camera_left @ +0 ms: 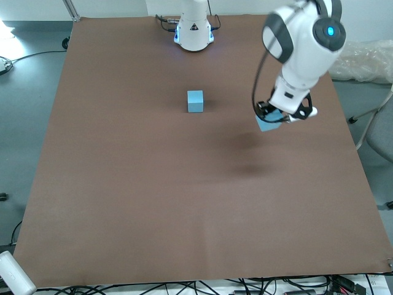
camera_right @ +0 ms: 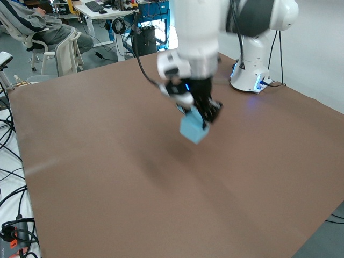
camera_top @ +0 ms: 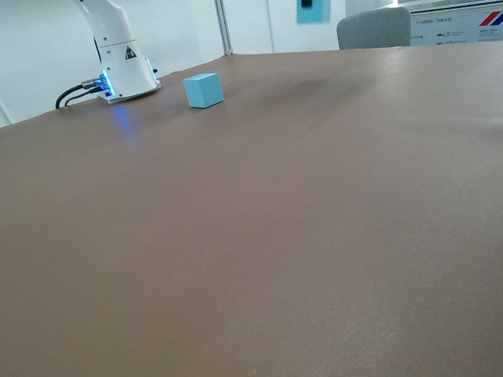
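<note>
A light blue cube (camera_left: 195, 101) rests on the brown table (camera_left: 184, 190), left of my arm in the left view; the same cube (camera_top: 203, 90) shows in the top view. My gripper (camera_left: 273, 115) is shut on a second light blue cube (camera_left: 268, 125), held above the table at the right. In the right view this held cube (camera_right: 194, 127) hangs under my dark gripper (camera_right: 196, 110). The top view shows only part of the held cube at its upper edge, high above the table.
A white robot base (camera_left: 194, 34) with cables stands at the table's back. A grey chair (camera_left: 381, 129) is beside the right edge, and cables run along the near edge. Most of the table is bare.
</note>
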